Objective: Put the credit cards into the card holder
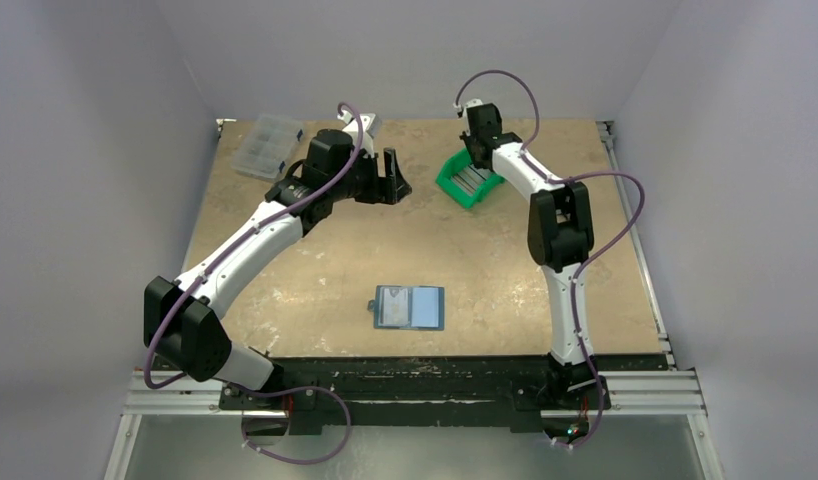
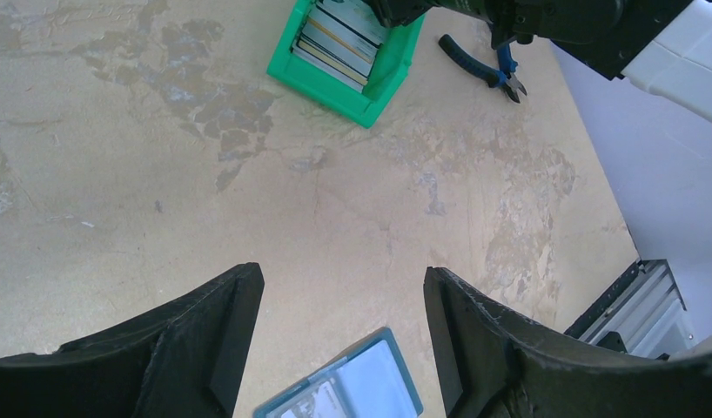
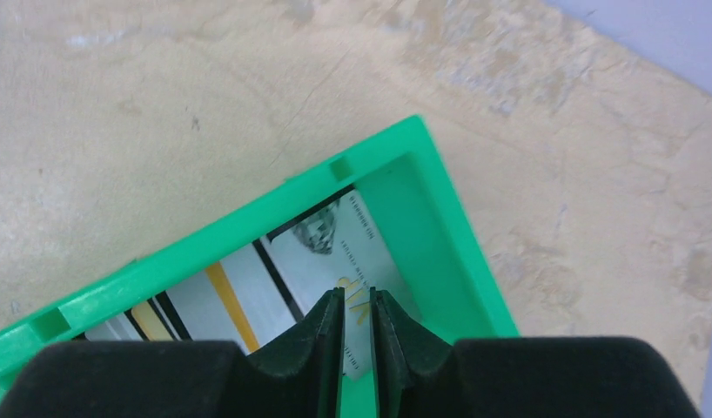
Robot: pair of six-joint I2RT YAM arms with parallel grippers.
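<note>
Several pale cards lie in the green tray. The rightmost, with gold lettering, is directly beneath my right gripper. That gripper's fingertips stand close together, a narrow gap between them; whether they pinch the card cannot be told. An open blue card holder lies flat near the table's front, with clear and light-blue panels. Well to the left of the tray, my left gripper is open and empty above the table. From the left wrist, the right arm hides part of the tray and its cards.
Blue-handled pliers lie right of the tray, beneath or near the right arm. A clear divided box sits at the back left. Between tray and holder, the table is bare.
</note>
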